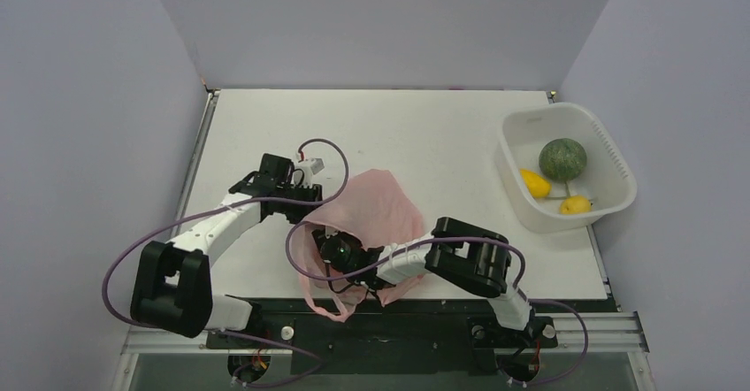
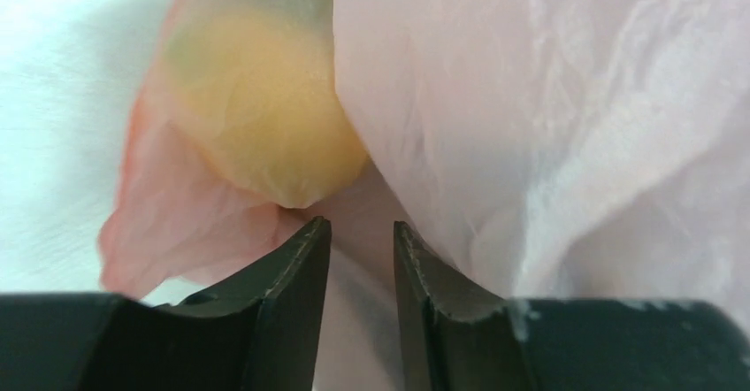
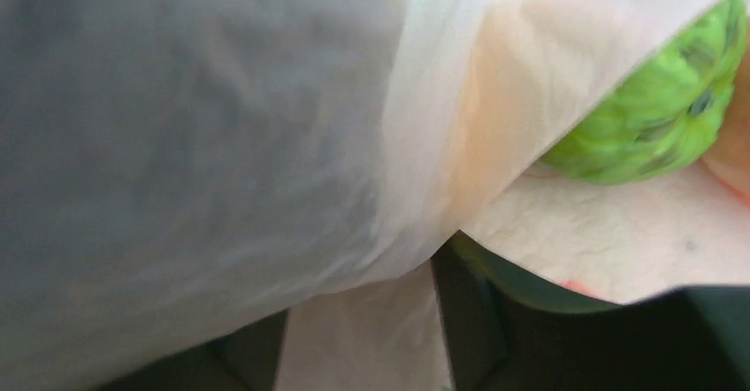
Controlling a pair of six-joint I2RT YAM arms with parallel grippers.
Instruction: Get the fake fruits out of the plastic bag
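The pink plastic bag point(image 1: 380, 198) lies in the middle of the table, its handles hanging over the front edge. In the left wrist view a yellow fruit point(image 2: 265, 108) shows through the bag's thin film, just beyond my left gripper. That gripper is part open, with bag film behind the gap and no fruit between its fingers. My right gripper reaches into the bag's mouth, partly covered by film. A gap shows between its fingers, and no fruit is seen there. Right of it, a green ribbed fruit point(image 3: 650, 108) rests inside, an orange-brown one point(image 3: 736, 148) beside it.
On the right stands a white bin point(image 1: 522, 205) holding a dark green melon point(image 1: 562, 159) and two yellow fruits, one a lemon-like piece point(image 1: 576, 204). Purple cables loop over both arms and across the bag. The back of the table is clear.
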